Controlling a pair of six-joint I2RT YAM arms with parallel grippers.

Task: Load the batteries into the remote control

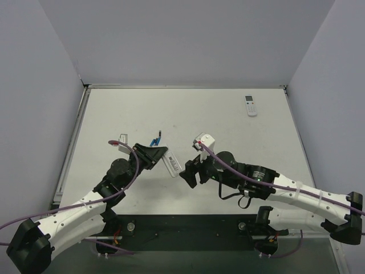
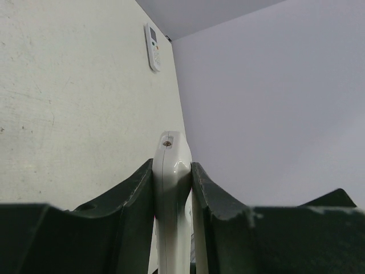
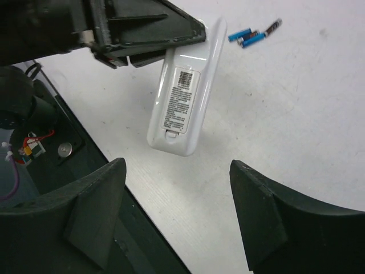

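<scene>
A white remote control (image 3: 194, 65) is held above the table, its labelled back with the battery cover (image 3: 181, 100) facing up. My left gripper (image 1: 165, 150) is shut on its upper end, and in the left wrist view the remote (image 2: 173, 165) stands edge-on between the fingers. My right gripper has its fingers apart, with nothing between them, just off the remote's lower end. The cover appears to be on the remote. Several batteries (image 3: 251, 38), some blue, lie on the table behind the left gripper.
Another white remote (image 1: 250, 106) lies at the table's back right, far from both arms. Bare white table (image 1: 199, 108) stretches across the middle and back. A dark strip (image 1: 182, 228) runs along the front edge.
</scene>
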